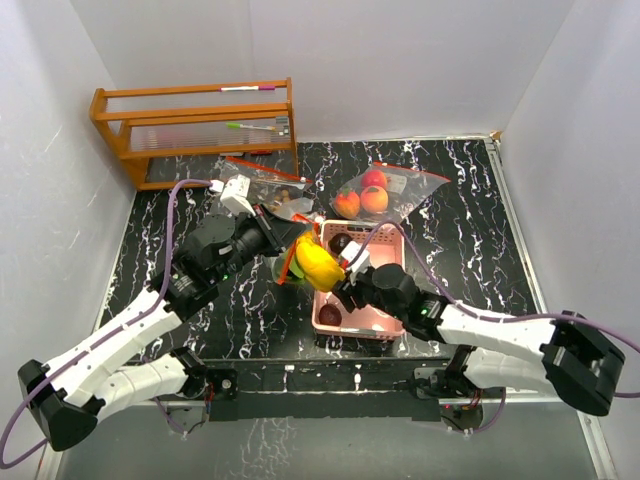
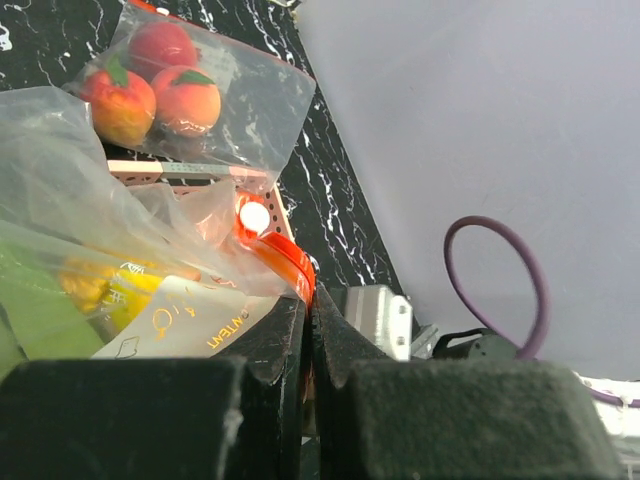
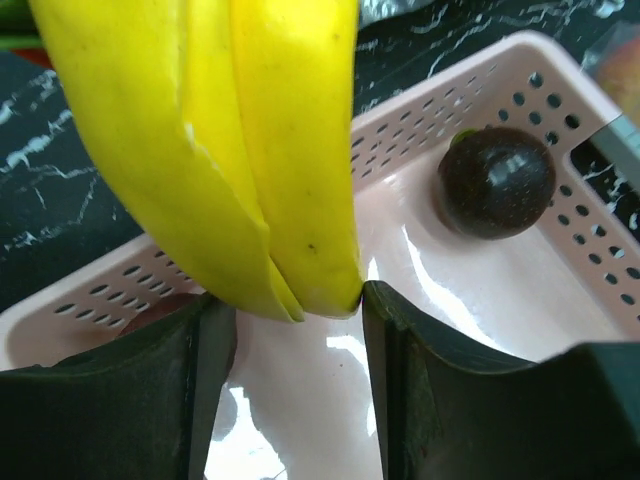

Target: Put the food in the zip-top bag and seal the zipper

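My left gripper is shut on the red zipper rim of a clear bag [image 2: 150, 240], held up left of the pink basket [image 1: 395, 325]. Green and yellow food shows inside. A yellow banana bunch [image 3: 250, 170] hangs at the bag's mouth in the top and right wrist views. My right gripper is at the bunch's lower end over the basket; whether it grips it is unclear. Two dark round fruits, an upper one [image 3: 495, 185] and a lower one [image 1: 330, 313], lie in the basket.
A bag of peaches [image 1: 388, 195] lies behind the basket. Another filled bag [image 1: 262, 180] lies at the back left, beside a wooden rack [image 1: 190, 115]. Open marble surface lies to the right.
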